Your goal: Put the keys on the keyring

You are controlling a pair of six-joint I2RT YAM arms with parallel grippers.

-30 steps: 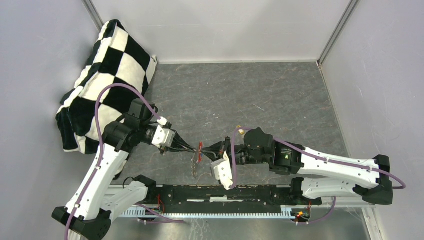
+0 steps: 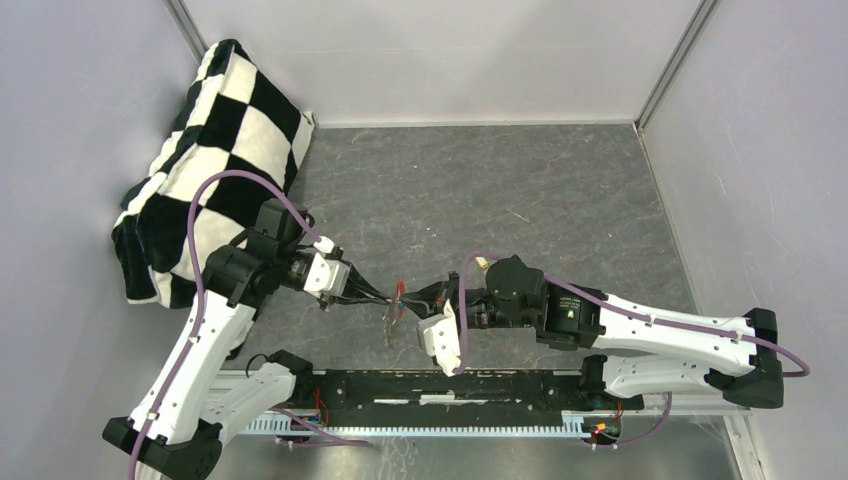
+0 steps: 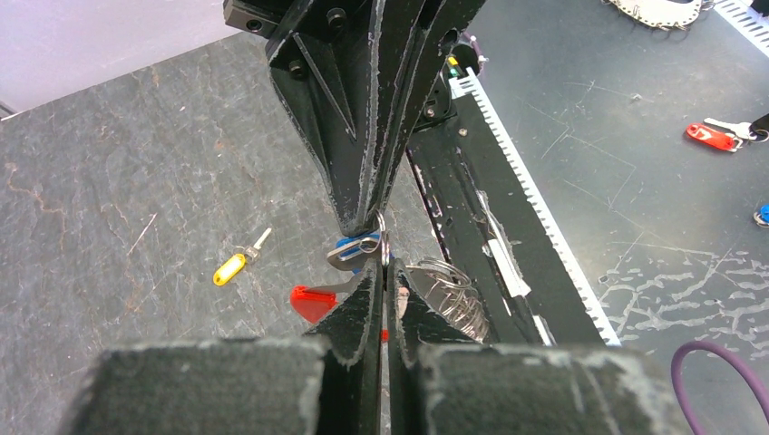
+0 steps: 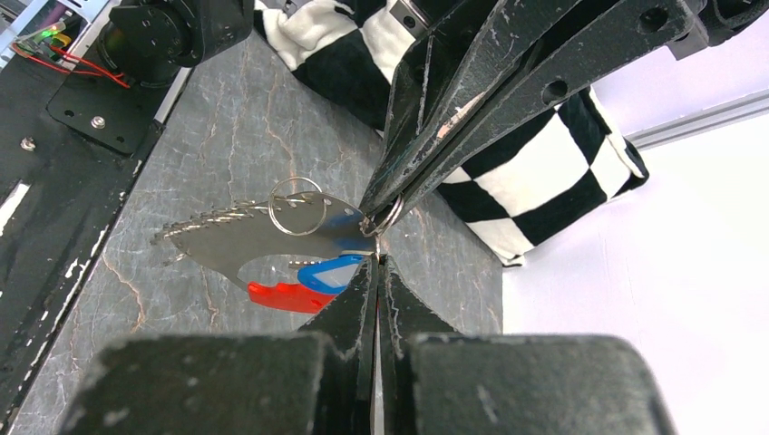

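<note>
A thin metal keyring (image 3: 384, 237) stands up between the tips of my left gripper, which is shut on it. My right gripper is shut right beside that ring. A thin bit of wire shows at its tips, but whether it is gripped I cannot tell. Below the tips hang a blue key tag (image 4: 331, 273) and a red one (image 4: 286, 296), with a toothed metal plate (image 4: 258, 239) strung with small rings. How the keys and ring are linked is partly hidden by the fingers.
A key with a yellow tag (image 3: 228, 269) lies alone on the grey table. Another red-tagged key (image 3: 711, 136) shows at the right of the left wrist view. A checkered cushion (image 2: 215, 150) leans at the left wall; the back of the table is clear.
The right arm has shifted very slightly to the left, and the hanging red tag and metal plate moved a little. The left arm looks almost still.
</note>
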